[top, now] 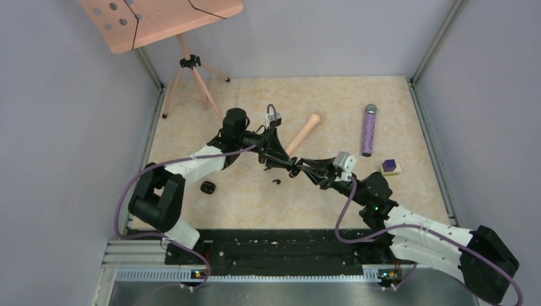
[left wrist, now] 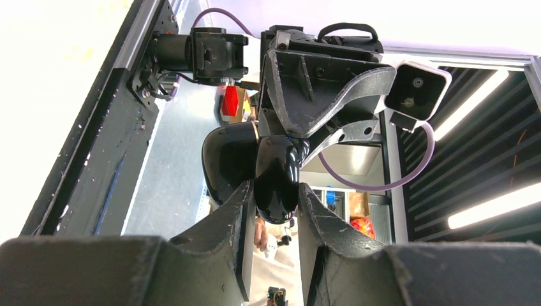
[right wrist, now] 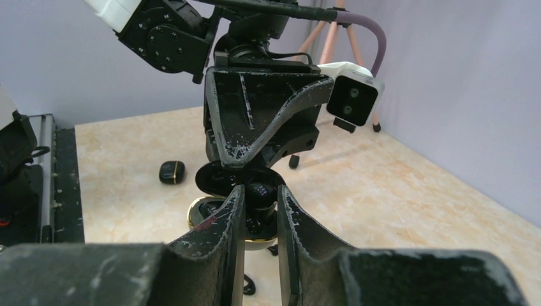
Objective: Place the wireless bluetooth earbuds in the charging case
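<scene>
The black charging case point(top: 295, 171) hangs between the two grippers over the table's middle, lid raised, seen open with a gold rim in the right wrist view point(right wrist: 210, 233). My left gripper is shut on it. My right gripper faces the case's inside, fingertips close together in front of it; whether anything is between them is hidden. A small black earbud point(top: 277, 182) lies on the table below, and another small dark piece point(right wrist: 273, 250) is partly hidden behind the grippers.
A black box point(top: 208, 187) lies at left. A pale roller point(top: 305, 132), a purple microphone point(top: 369, 131) and a block on a pale base point(top: 390, 164) are toward the back and right. A pink stand point(top: 198, 83) is at the back left. The front middle is fairly clear.
</scene>
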